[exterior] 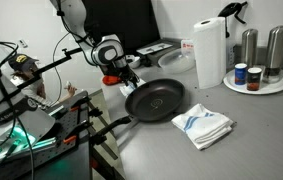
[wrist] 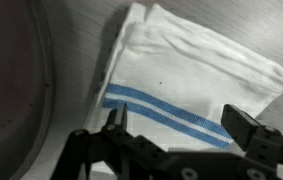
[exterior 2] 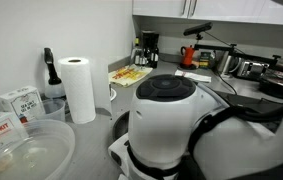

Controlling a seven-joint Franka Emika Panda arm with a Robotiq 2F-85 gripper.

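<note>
A white cloth point(wrist: 176, 75) with blue stripes lies under my gripper in the wrist view. The fingers stand wide apart, with nothing gripped between them. In exterior view 1 the gripper point(exterior: 124, 77) is low at the far left, over a white cloth point(exterior: 128, 88) beside the dark frying pan point(exterior: 155, 99). A second folded white cloth point(exterior: 203, 126) lies on the counter to the right of the pan. My arm point(exterior 2: 171, 125) fills the middle of exterior view 2 and hides the fingers there.
Behind the pan stand a paper towel roll point(exterior: 210, 55) and a clear bowl point(exterior: 177, 61). A white plate point(exterior: 258, 86) carries small jars and two tall grinders. Open counter point(exterior: 236, 155) lies at the front right.
</note>
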